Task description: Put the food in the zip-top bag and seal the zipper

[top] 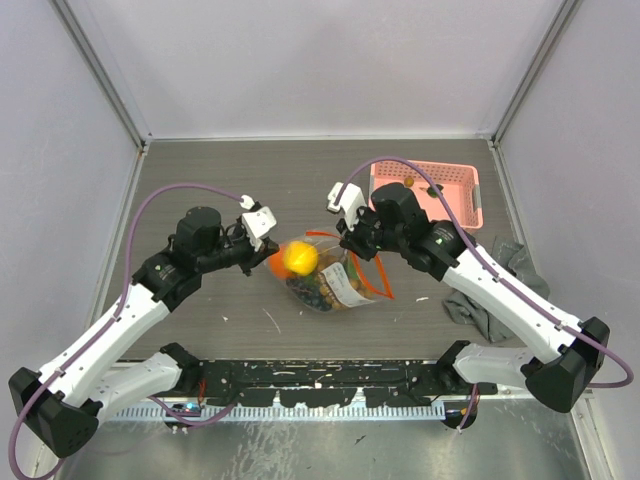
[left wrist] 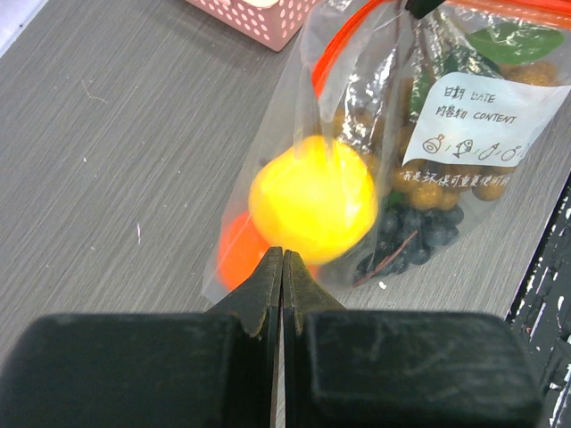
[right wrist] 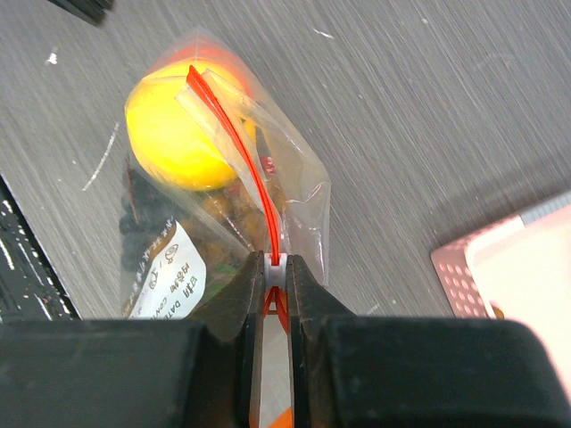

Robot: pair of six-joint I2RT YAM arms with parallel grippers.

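A clear zip bag (top: 318, 300) with orange zipper strips lies on the table. Inside are a yellow fruit (left wrist: 314, 198), something red-orange (left wrist: 239, 250), dark berries (left wrist: 419, 236) and brown round pieces. At the bag's mouth my right gripper is shut on the pale zipper slider (right wrist: 275, 273). On the yellow fruit's side of the slider the orange strips (right wrist: 230, 129) run close together; on the other side they spread apart. My left gripper (top: 250, 267), shut with nothing between its fingers, stands just off the bag's left end.
A pink basket (top: 476, 200) with a few small items stands at the back right. A grey cloth (top: 490, 315) lies crumpled at the right. Bare table (top: 190, 310) shows left of the bag and behind it.
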